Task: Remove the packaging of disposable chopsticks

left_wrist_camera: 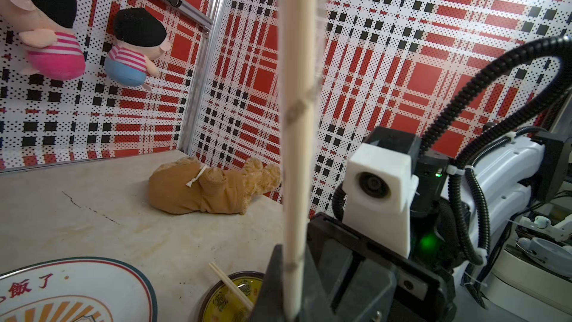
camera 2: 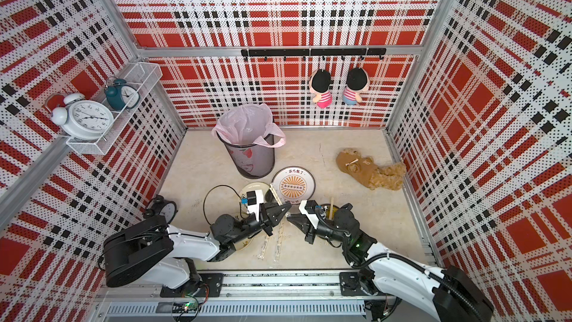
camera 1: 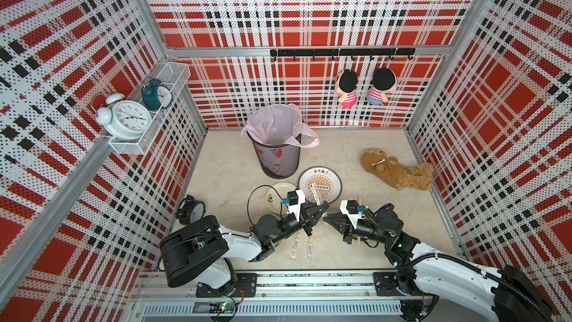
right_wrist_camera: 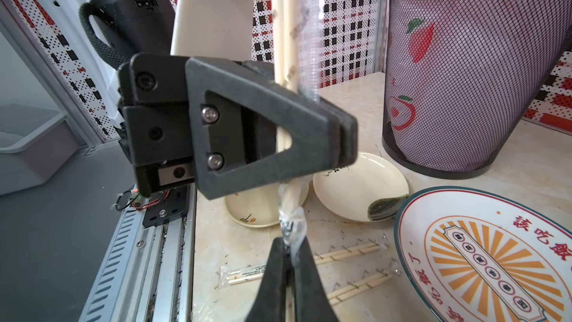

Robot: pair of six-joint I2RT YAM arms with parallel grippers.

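A wrapped pair of chopsticks (right_wrist_camera: 284,29) stands upright in the right wrist view, clear film along its side. My left gripper is shut around it, with a long length sticking out above the fingers. Just below, crumpled wrapper (right_wrist_camera: 292,217) runs down into my right gripper, which is shut on it. In the top left view the two grippers nearly meet, and the chopsticks' upper part lies across the view of the plate (camera 1: 335,182). Whether the film is torn cannot be told.
Two more wrapped chopstick packs (right_wrist_camera: 348,253) lie on the table below. Cream dishes (right_wrist_camera: 357,185) are beside them. A yellow dish (left_wrist_camera: 223,310) with chopsticks is at the right. Behind stands a mesh bin (camera 1: 280,158); a brown plush (camera 1: 390,168) lies back right.
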